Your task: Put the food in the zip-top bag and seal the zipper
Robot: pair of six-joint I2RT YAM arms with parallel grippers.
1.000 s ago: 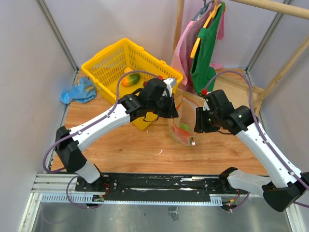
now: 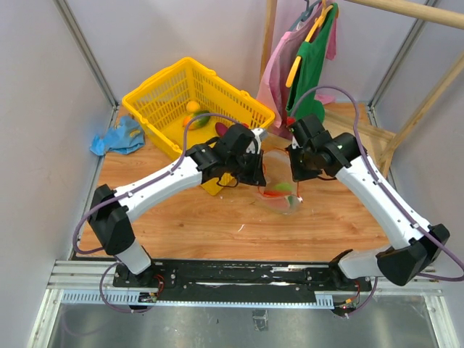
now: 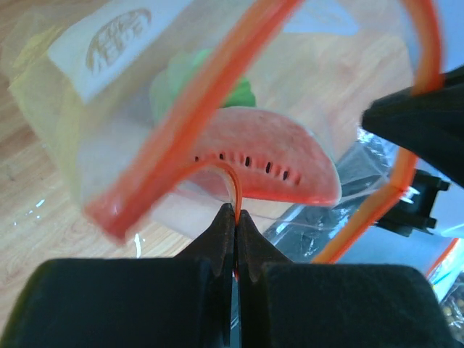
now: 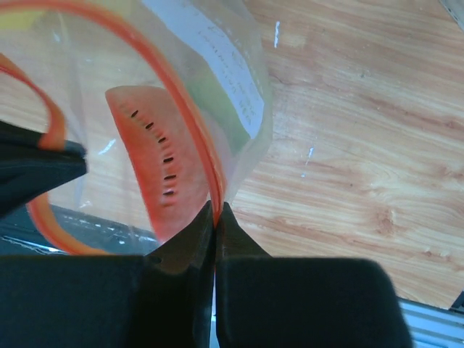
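Note:
A clear zip top bag (image 2: 288,172) with an orange zipper edge hangs between my two grippers above the table. Inside lies a red watermelon slice (image 3: 264,156) with black seeds, and a green food piece (image 3: 174,83) rests against the bag wall. My left gripper is shut on the bag's orange edge at one side. On the opposite side, my right gripper pinches the orange edge too. The bag's mouth gapes between them in both wrist views.
Behind my left arm stands a yellow basket (image 2: 148,101) with toy fruit and vegetables. A blue cloth (image 2: 123,138) lies at the left. Clothes (image 2: 308,72) hang from a wooden rack at the back right. The front of the table (image 2: 217,228) is bare.
My right gripper has moved slightly left and closer to the left one. The bag swung with it. The left arm shifted slightly.

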